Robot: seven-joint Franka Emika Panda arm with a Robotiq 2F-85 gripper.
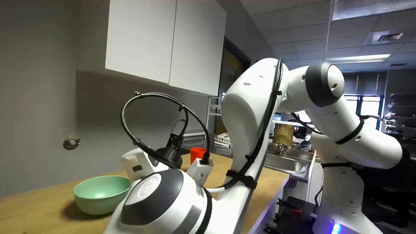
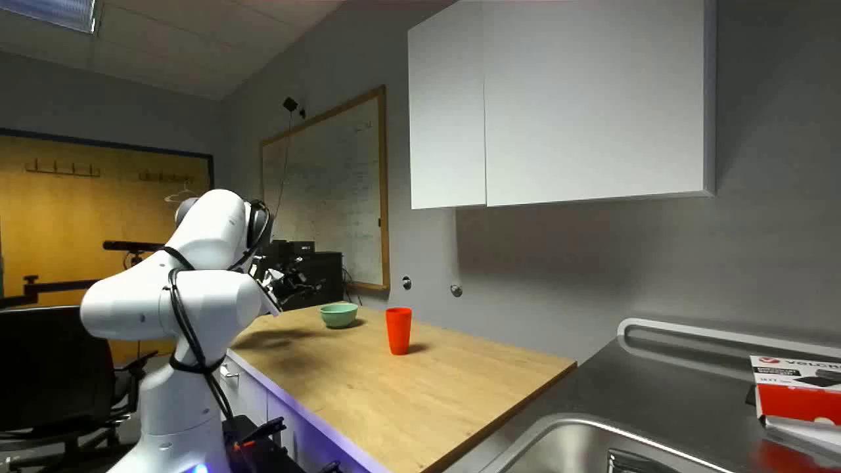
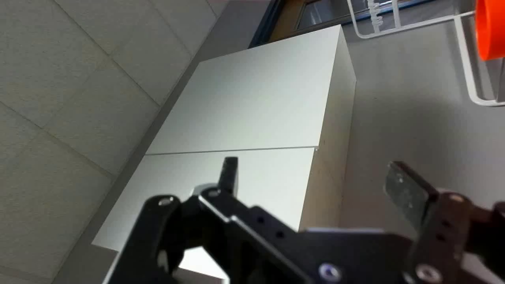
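My gripper stands open in the wrist view, its two fingers wide apart and nothing between them. Beyond it that view shows the wall cabinet and the ceiling. On the wooden counter (image 2: 441, 386) a green bowl (image 2: 339, 315) sits toward the far end, with an upright red cup (image 2: 399, 331) nearer the sink. In the first exterior view the bowl (image 1: 102, 194) is left of the arm's wrist, and the cup (image 1: 197, 154) shows behind it, partly hidden. The cup's edge (image 3: 492, 29) also appears at the wrist view's upper right.
A white two-door cabinet (image 2: 591, 102) hangs on the wall above the counter. A steel sink (image 2: 583, 445) and a red-and-white box (image 2: 800, 390) lie past the counter's right end. The counter's front and right portions are bare.
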